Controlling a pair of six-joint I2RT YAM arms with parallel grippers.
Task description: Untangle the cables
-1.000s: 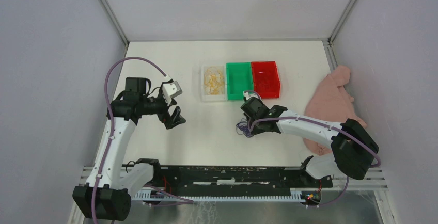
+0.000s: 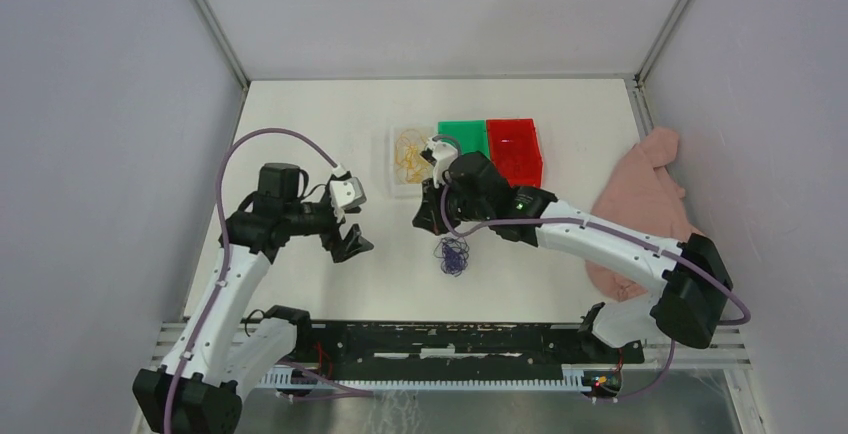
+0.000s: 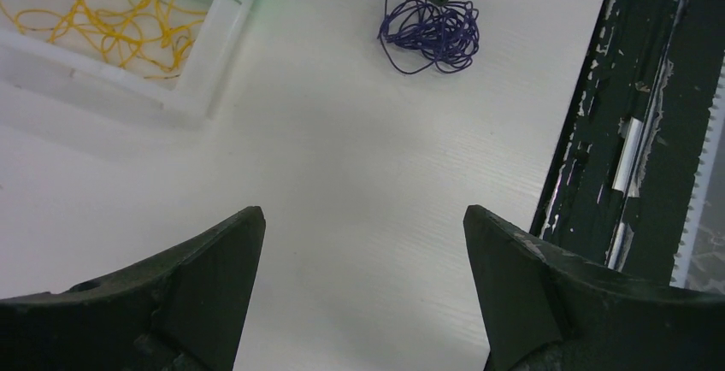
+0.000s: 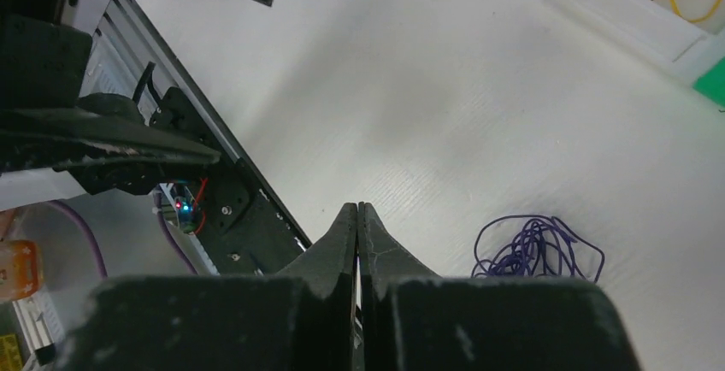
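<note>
A tangled dark purple cable (image 2: 452,255) lies loosely coiled on the white table, near its front middle; it also shows in the left wrist view (image 3: 432,36) and right wrist view (image 4: 534,251). My right gripper is raised just above and beside the bundle, its fingertips together with nothing seen between them. My left gripper stands left of the bundle over bare table, open and empty. In the top view the yellow cables (image 2: 413,157) lie in a white box.
A green bin (image 2: 460,132) and a red bin (image 2: 514,149) stand beside the white box at the back. A pink cloth (image 2: 640,194) lies at the right edge. The table's left and middle are mostly clear.
My right gripper has risen and moved left, off the purple bundle, which now sits slightly left of where it was. The left arm has shifted a little right and toward the front.
</note>
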